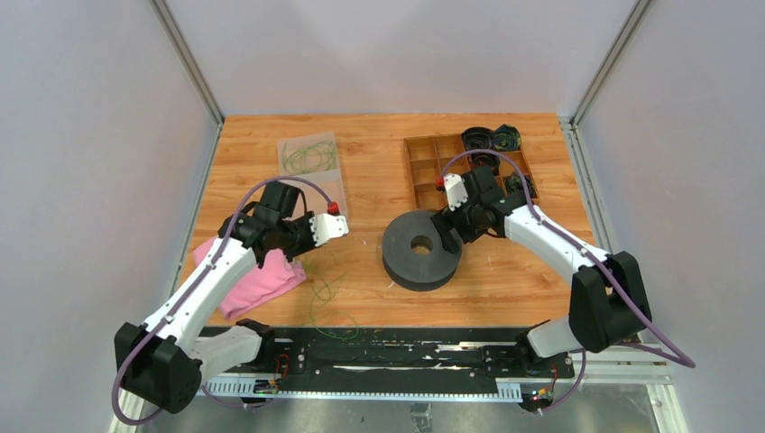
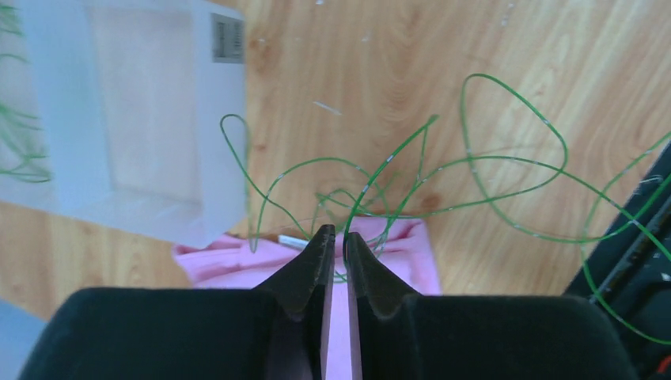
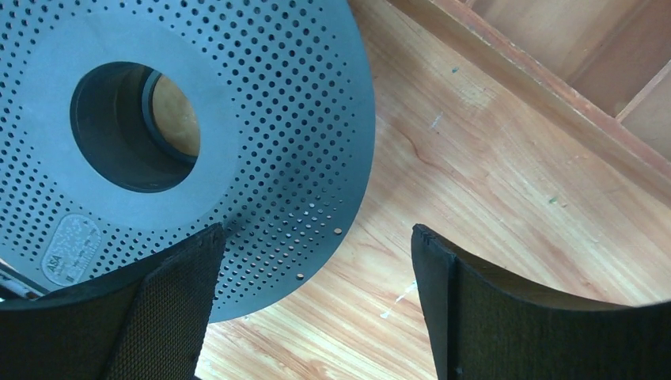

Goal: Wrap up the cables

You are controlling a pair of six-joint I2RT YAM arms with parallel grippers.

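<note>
Loose green cable (image 2: 514,190) trails over the table and the dark front edge in the left wrist view, one strand rising into my left gripper, whose fingertips are nearly together on it. That gripper is raised above the pink cloth (image 1: 257,289). A clear two-compartment box (image 2: 134,111) holds more green cable. My right gripper stands open above the perforated grey reel (image 3: 293,119), with nothing between its fingers.
A wooden compartment tray (image 1: 424,144) with dark coiled cables (image 1: 478,140) stands at the back right. The table between the clear box and the tray is bare.
</note>
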